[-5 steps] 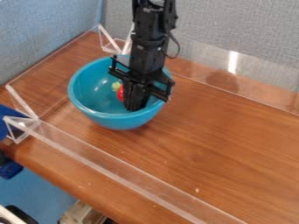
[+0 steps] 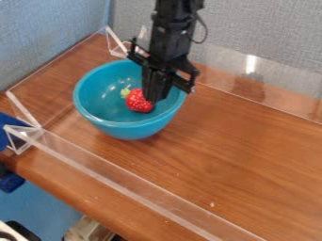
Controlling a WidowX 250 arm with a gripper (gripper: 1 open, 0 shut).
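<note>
A teal bowl (image 2: 104,113) stands on the wooden table with a red strawberry (image 2: 138,102) lying in it, its green top to the upper left. My black gripper (image 2: 156,90) hangs over the right part of the bowl, just above and right of the strawberry, which shows clear of it. The fingertips are dark and partly overlap each other; nothing visible is held, and the gripper looks shut.
Clear plastic edging (image 2: 164,203) runs along the table's near left side and along the back by the grey wall. A blue object (image 2: 8,129) sits at the left edge. The table (image 2: 239,160) right of the bowl is bare.
My gripper has risen slightly and moved off the strawberry, which now shows more fully in the bowl.
</note>
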